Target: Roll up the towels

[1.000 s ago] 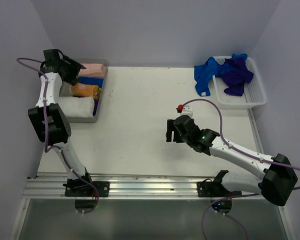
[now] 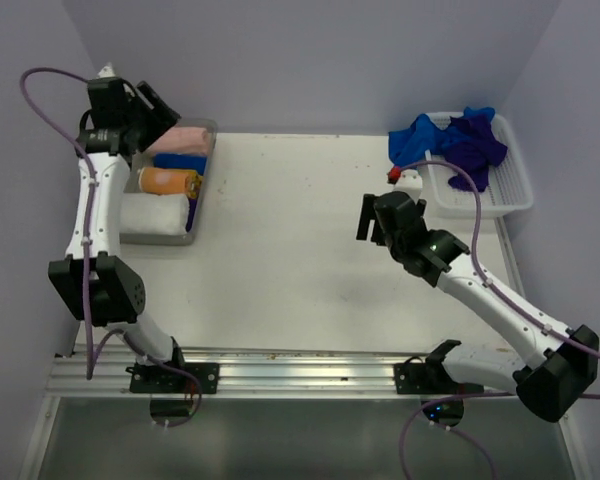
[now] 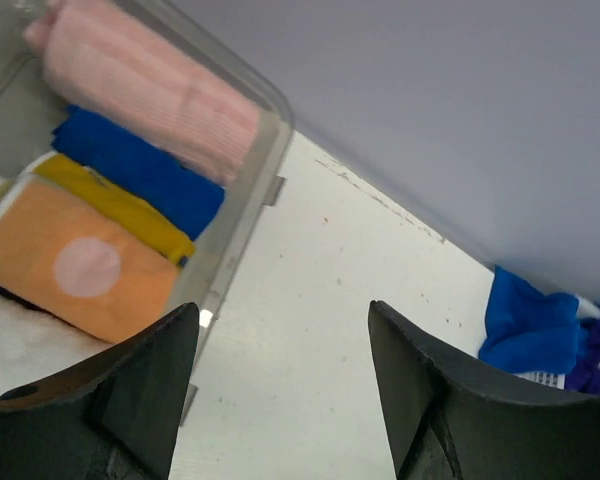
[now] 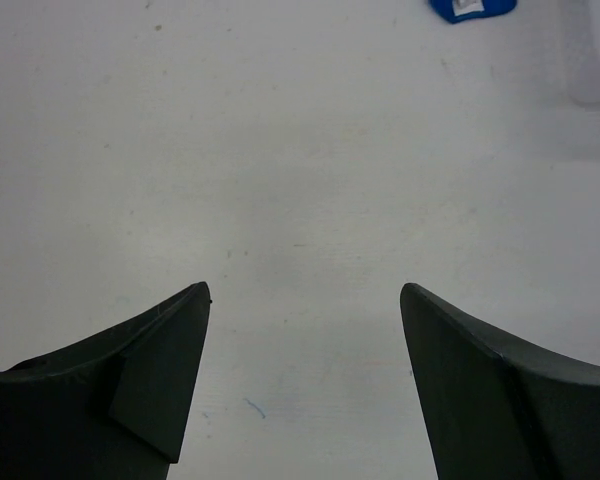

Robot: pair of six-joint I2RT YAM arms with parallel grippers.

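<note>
In the left wrist view, rolled towels lie side by side in a grey bin [image 3: 242,215]: a pink roll [image 3: 155,85], a blue roll [image 3: 140,165], an orange roll [image 3: 75,265] with a yellow part [image 3: 120,208], and a white roll [image 3: 20,340]. My left gripper is raised over the bin area, its fingers apart and empty. Loose blue cloth [image 2: 412,141] drapes over the left side of a white basket [image 2: 517,175]; purple cloth [image 2: 477,152] is crumpled inside. Open and empty, my right gripper hangs over bare table just left of the basket.
The white table [image 2: 280,230] is clear between bin and basket. Grey walls close in the back and both sides. A metal rail [image 2: 300,370] runs along the front edge.
My left gripper rose up and away from the bin toward the back. My right arm has moved right and back, nearer the basket. The towels look unmoved.
</note>
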